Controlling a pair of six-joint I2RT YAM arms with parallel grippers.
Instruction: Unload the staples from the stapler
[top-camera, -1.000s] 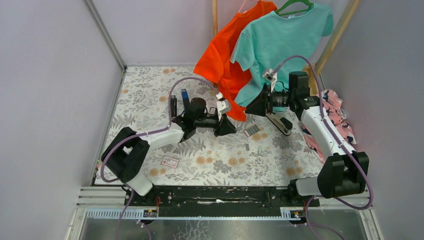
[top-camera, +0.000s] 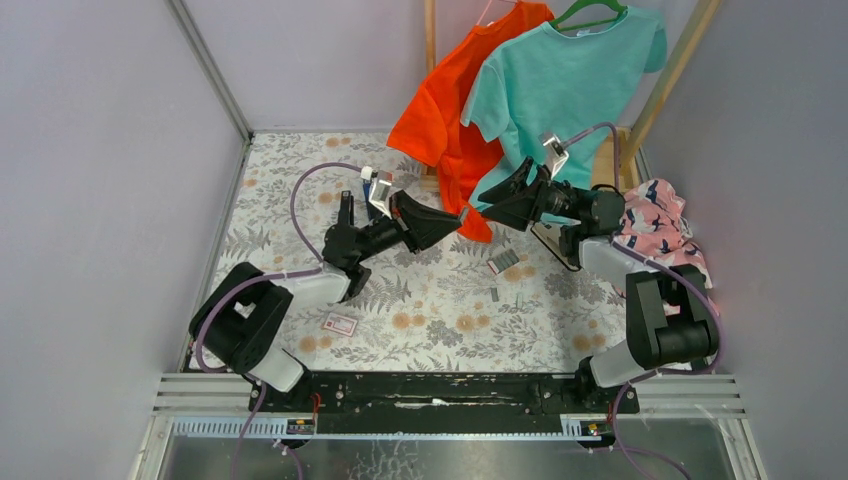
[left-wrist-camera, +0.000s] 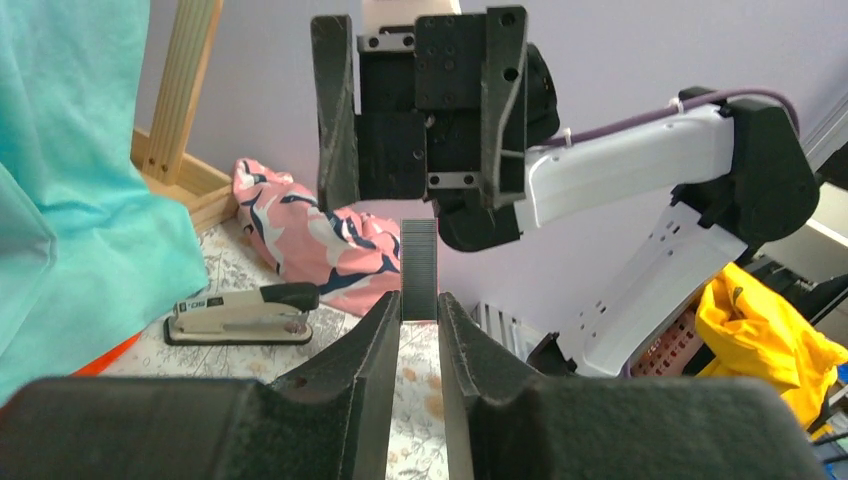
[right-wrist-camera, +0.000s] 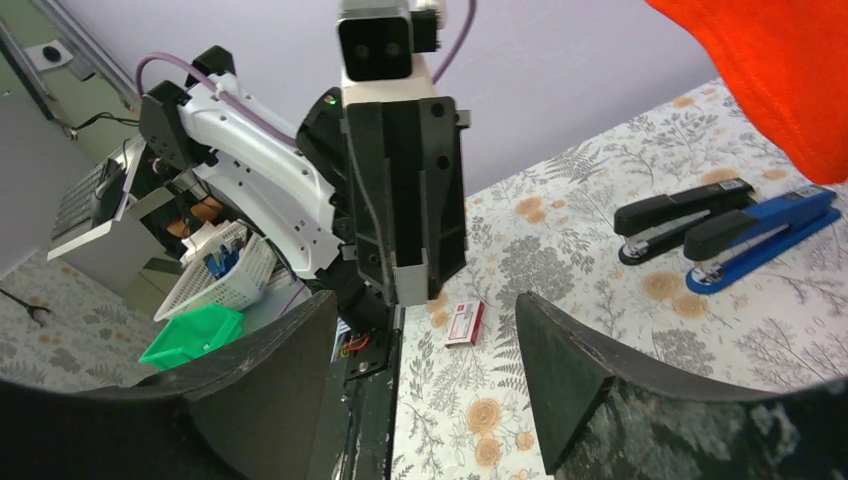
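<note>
A grey strip of staples (left-wrist-camera: 419, 270) stands upright between the tips of my shut left gripper (top-camera: 457, 221). My right gripper (top-camera: 490, 215) faces it from the right, open and empty, a short way off. A light stapler with a dark top (left-wrist-camera: 240, 317) rests on the table beyond them in the left wrist view. A black stapler (right-wrist-camera: 683, 210) and a blue stapler (right-wrist-camera: 760, 238) lie side by side at the table's left back.
Orange (top-camera: 430, 130) and teal shirts (top-camera: 555, 100) hang at the back. Pink cloth (top-camera: 660, 220) lies at the right edge. Small boxes (top-camera: 340, 325) and staple strips (top-camera: 503, 261) lie on the patterned table (top-camera: 420, 310).
My left gripper has turned and is slightly further left than about a second ago. My right arm has shifted and turned toward it, staying open.
</note>
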